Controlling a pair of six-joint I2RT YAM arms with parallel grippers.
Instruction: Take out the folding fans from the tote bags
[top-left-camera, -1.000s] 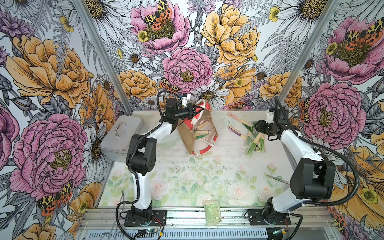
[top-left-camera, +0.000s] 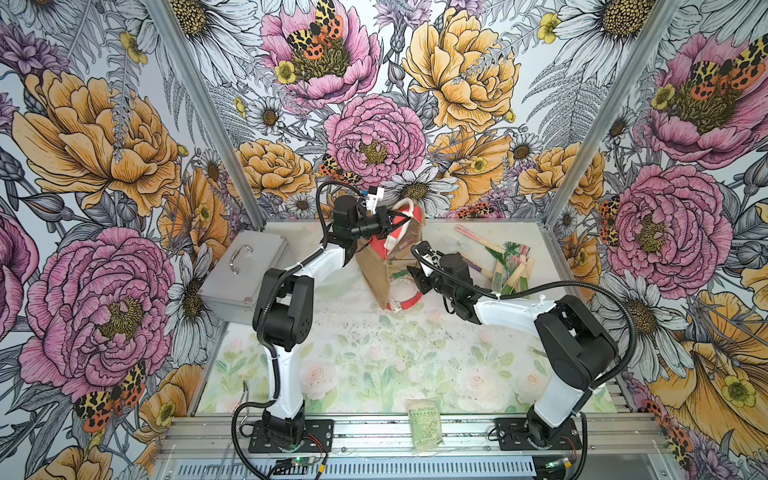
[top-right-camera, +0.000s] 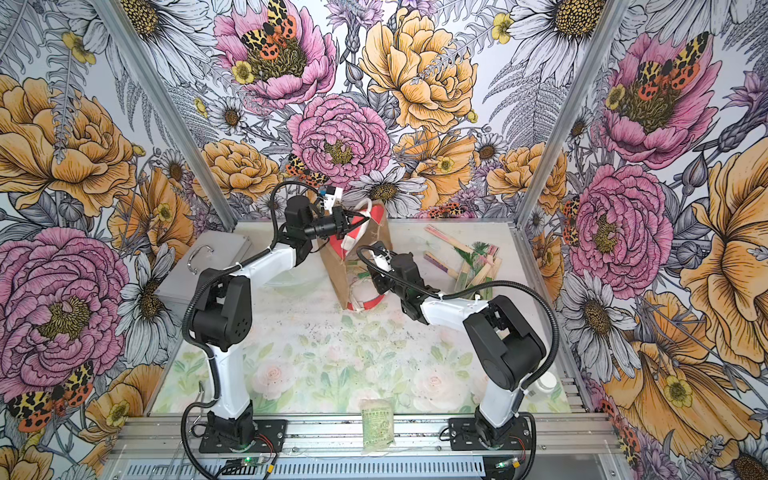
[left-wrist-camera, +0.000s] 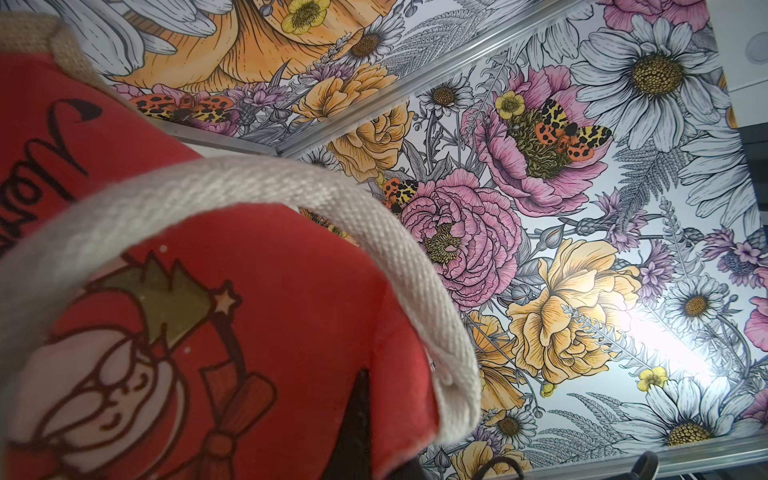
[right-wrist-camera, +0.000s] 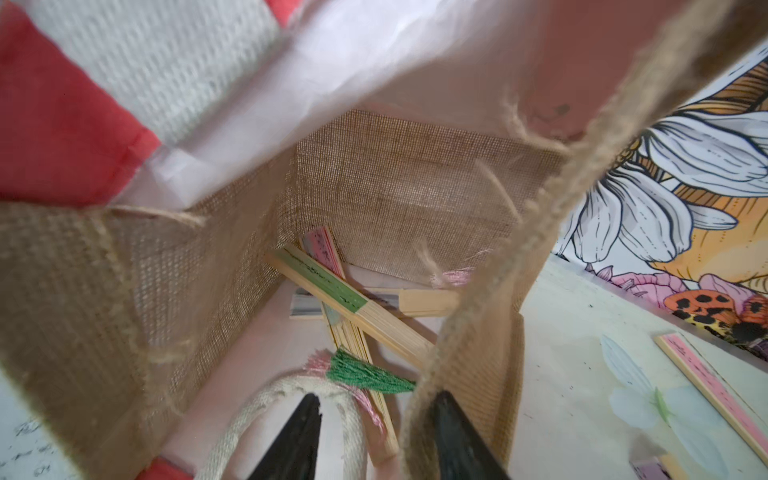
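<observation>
The tote bag (top-left-camera: 374, 276), tan burlap with a red printed side, lies with its mouth toward the front. My left gripper (top-left-camera: 397, 220) is shut on its upper red panel beside the white handle (left-wrist-camera: 304, 180); the fabric largely hides its fingers in the left wrist view. Inside the bag, in the right wrist view, several folding fans lie crossed, one with a green label (right-wrist-camera: 336, 289), near a green tassel (right-wrist-camera: 364, 373). My right gripper is at the bag's mouth, part open, nothing held between its fingers. Its right finger (right-wrist-camera: 456, 440) overlaps the bag's side edge.
Several folding fans (top-left-camera: 512, 268) with tassels lie in a pile right of the bag. A grey metal box (top-left-camera: 240, 268) stands at the left, and a small green packet (top-left-camera: 425, 424) lies at the front. The front middle of the table is clear.
My right arm has swung left from above the fan pile to the mouth of the bag. The left arm and its hold on the bag look unchanged.
</observation>
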